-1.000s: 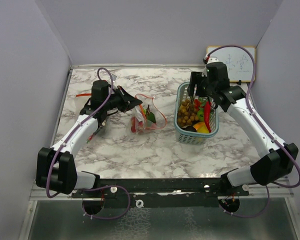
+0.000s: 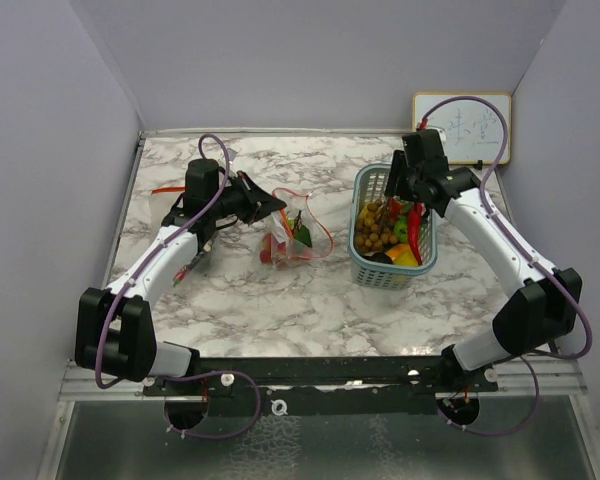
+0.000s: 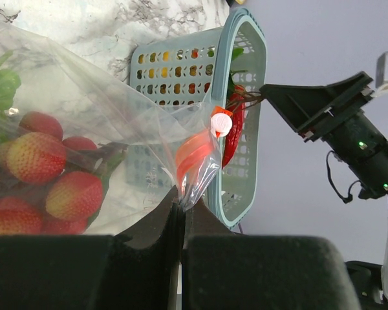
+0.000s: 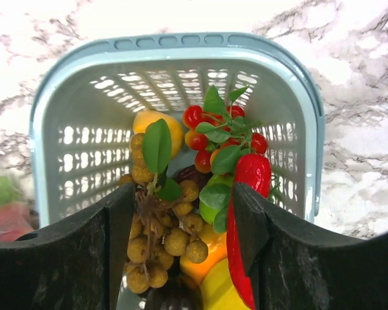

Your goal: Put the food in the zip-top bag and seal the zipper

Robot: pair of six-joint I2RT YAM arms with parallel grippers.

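My left gripper (image 2: pixel 274 208) is shut on the edge of the clear zip bag (image 2: pixel 305 238) near its orange zipper pull (image 3: pixel 194 152); inside are strawberries (image 3: pixel 74 195) and green leaves. My right gripper hangs part open over the light blue basket (image 2: pixel 365 273), its fingers either side of a brown grape-like cluster (image 4: pixel 176 240) and leaves, near a long red pepper (image 4: pixel 249 171). The basket also holds cherry tomatoes (image 4: pixel 202 159), yellow and orange items and a dark one.
A whiteboard (image 2: pixel 463 130) stands at the back right. More bag material lies left under the left arm. The marble table is clear in front and behind.
The right arm has shifted and turned slightly, its gripper now a little further right over the basket. The left gripper and bag look unchanged.
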